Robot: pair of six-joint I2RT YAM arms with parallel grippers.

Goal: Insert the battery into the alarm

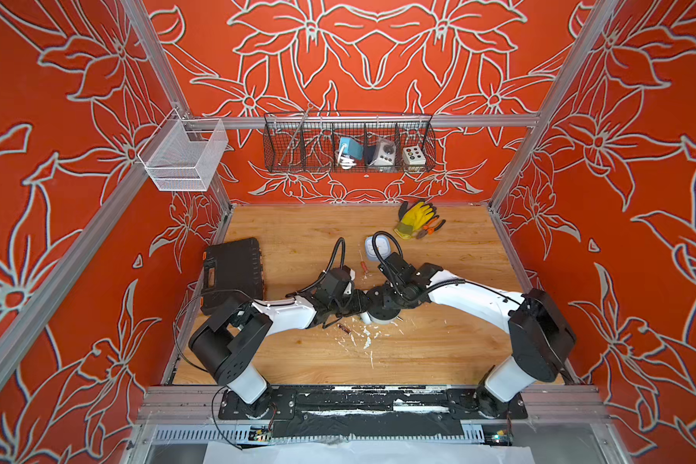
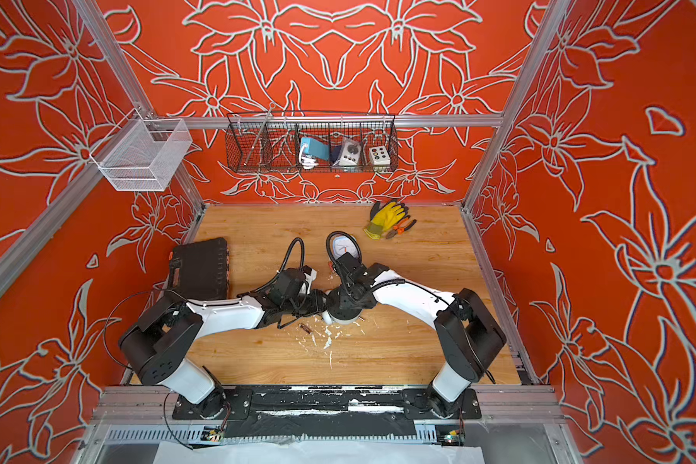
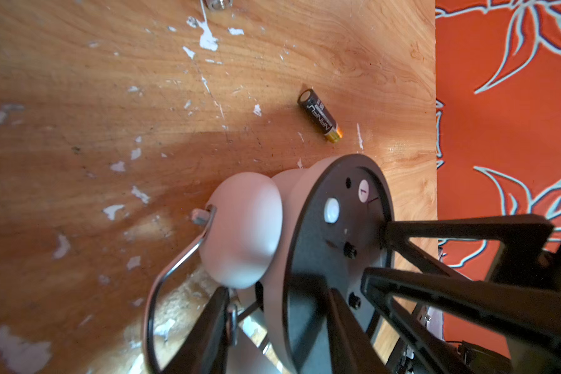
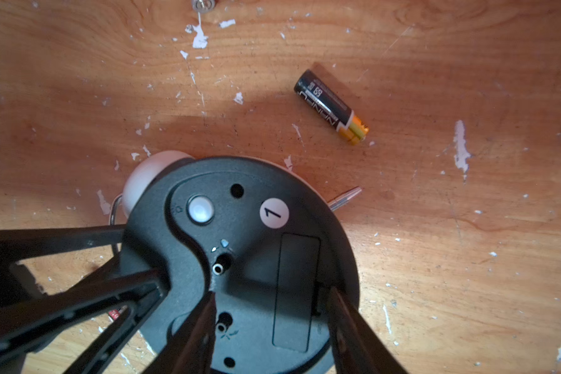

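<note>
The round alarm clock (image 4: 249, 249) lies with its black back facing up, its closed rectangular battery cover (image 4: 296, 293) visible in the right wrist view. My left gripper (image 1: 357, 303) is shut on the alarm's side. My right gripper is open over the back, its fingertips either side of the cover area. A black-and-orange battery (image 4: 330, 106) lies on the table just beyond the alarm, apart from both grippers.
A black case (image 1: 232, 274) lies at the left. A small blue-rimmed clock (image 2: 345, 247), yellow gloves (image 1: 413, 220) and orange-handled tool sit toward the back. A wire basket (image 1: 348, 143) hangs on the back wall.
</note>
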